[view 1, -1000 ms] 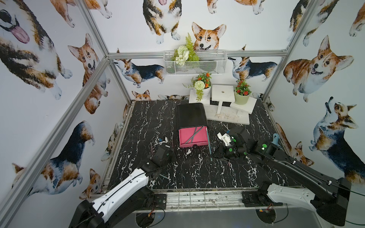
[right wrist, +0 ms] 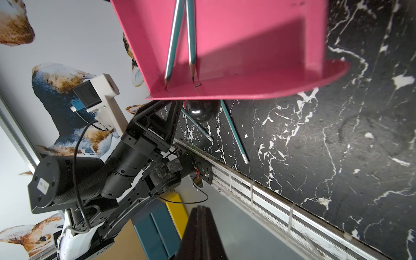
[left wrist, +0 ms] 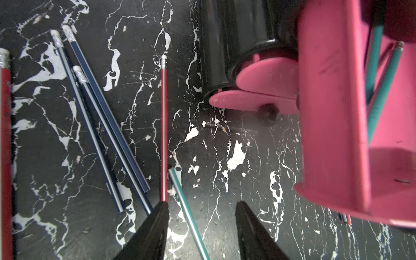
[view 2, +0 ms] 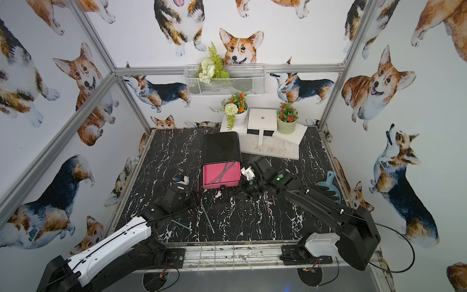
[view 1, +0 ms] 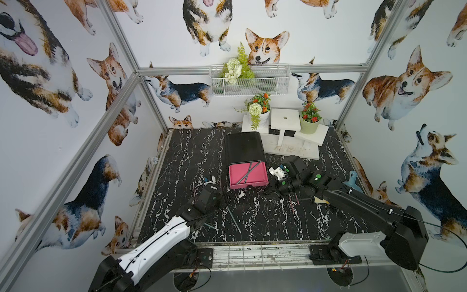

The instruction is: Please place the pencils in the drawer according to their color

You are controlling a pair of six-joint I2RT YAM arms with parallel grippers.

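The pink drawer [view 1: 235,176] of the black box holds teal pencils [right wrist: 175,36]. On the marble, a teal pencil [left wrist: 188,216] lies below the left gripper, which stands part open with nothing seen between its fingertips. A red pencil [left wrist: 163,112] and several blue pencils [left wrist: 112,130] lie farther left in the left wrist view. Right of the drawer in the top views, the right gripper is shut, with nothing showing between its fingers.
The black box [view 1: 244,145] sits mid-table, white stands with flower pots behind it. A blue dustpan [view 2: 328,187] lies at the right edge. The back left is clear.
The right arm has moved leftward toward the drawer. A pencil seen along the drawer's right edge a second ago now lies lower left on the marble, near the left gripper.
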